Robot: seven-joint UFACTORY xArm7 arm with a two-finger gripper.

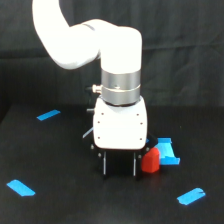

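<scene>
A small red object (151, 161) is on the dark table, right of my gripper (120, 172). Its left edge looks close to the right finger; whether they touch I cannot tell. The gripper hangs from the white arm, pointing down. Its two thin dark fingers stand apart, and only dark background shows between them, so it looks open. Behind the red object and partly covered by it is a light blue item (168, 153), whose full shape does not show.
Blue strips lie flat on the table at the back left (48, 115), front left (21, 188) and front right (191, 196). Elsewhere the dark surface looks clear. A dark curtain-like backdrop (180, 60) closes off the rear.
</scene>
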